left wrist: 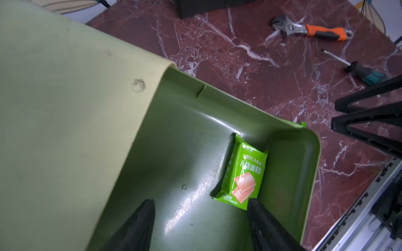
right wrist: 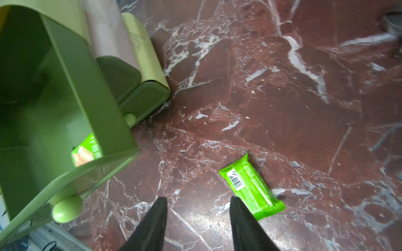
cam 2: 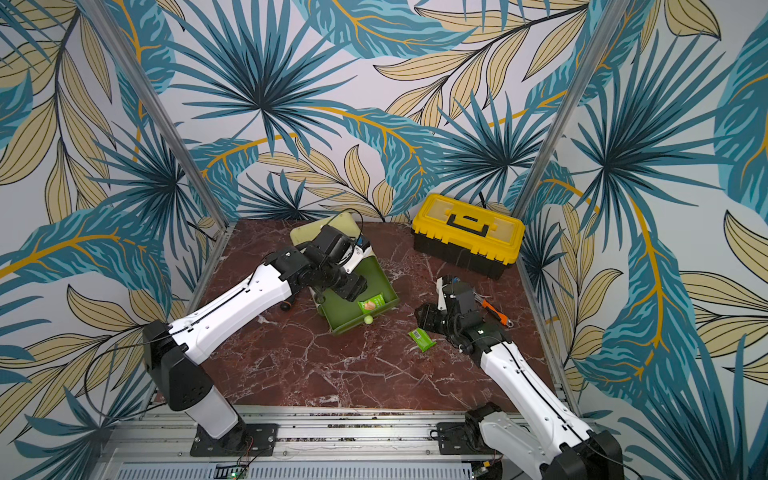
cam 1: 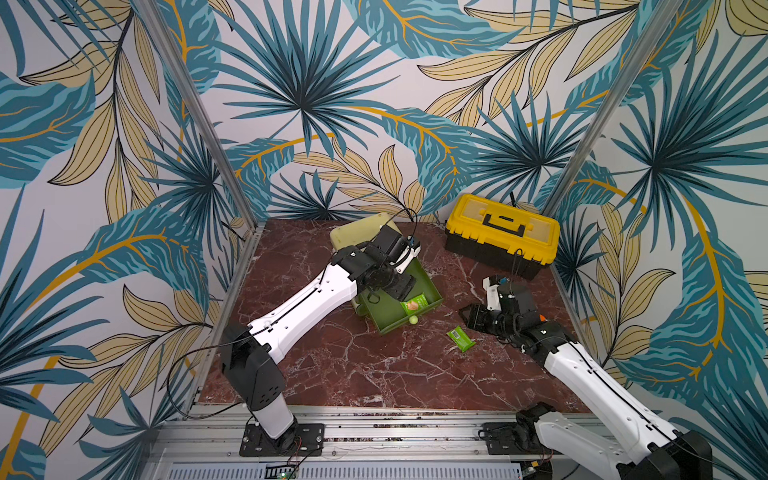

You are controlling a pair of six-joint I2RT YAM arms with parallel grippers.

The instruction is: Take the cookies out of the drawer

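Note:
The green drawer point(left wrist: 184, 125) is pulled out from the pale green cabinet point(left wrist: 71, 104). In it lies a green cookie packet point(left wrist: 243, 175) near one corner. My left gripper hangs over the drawer with its fingers apart and nothing between them, the packet just beyond them. A second green packet point(right wrist: 252, 186) lies on the table outside the drawer. My right gripper is open above the table near that packet, holding nothing.
A yellow-lidded toolbox point(cam 1: 501, 232) stands at the back right. An adjustable wrench point(left wrist: 320, 32) and a screwdriver point(left wrist: 362, 71) lie on the right of the red marble table, whose front area is mostly clear.

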